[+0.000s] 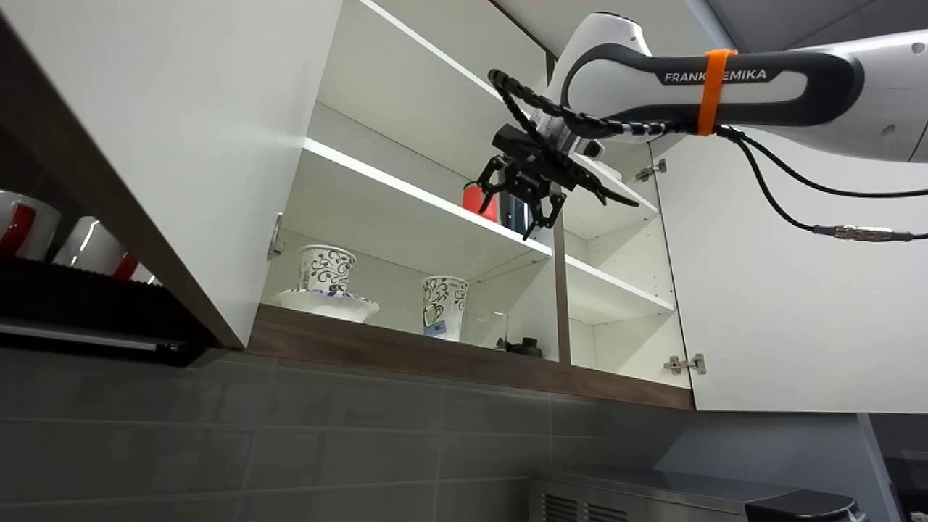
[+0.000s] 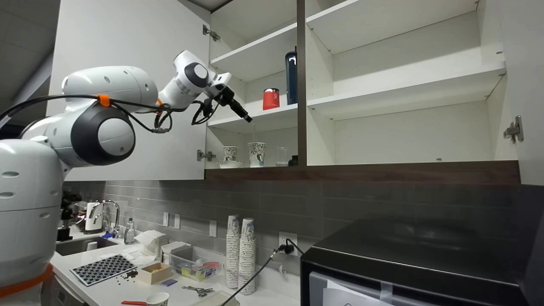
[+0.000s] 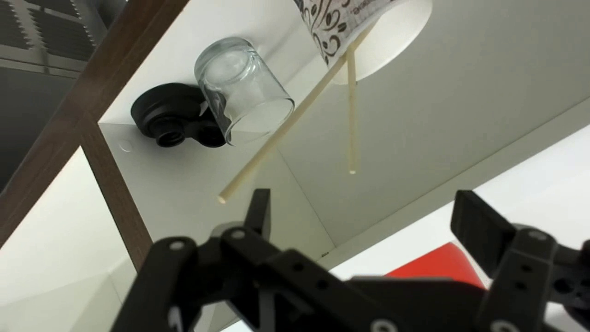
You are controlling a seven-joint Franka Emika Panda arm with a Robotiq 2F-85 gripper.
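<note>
In the wrist view my gripper is open, its two black fingers wide apart and nothing held between them. Two thin wooden sticks (image 3: pixel 276 137) lean out of a patterned paper cup (image 3: pixel 337 27), their free ends short of the fingers. This cup (image 1: pixel 444 308) stands upright on the cabinet's lowest level. From outside, the gripper (image 1: pixel 520 213) hangs in front of the middle shelf, higher than the cup. A red tumbler (image 2: pixel 271 99) and a dark blue bottle (image 2: pixel 291 77) stand on that shelf, partly hidden behind the gripper in exterior view 1.
Beside the cup are a clear glass (image 3: pixel 243 91) and a black lid-like part (image 3: pixel 171 113). Another paper cup (image 1: pixel 326 268) rests on white bowls or plates (image 1: pixel 328 304). A brown divider (image 2: pixel 301 86) separates the empty right-hand compartment. Both cabinet doors stand open.
</note>
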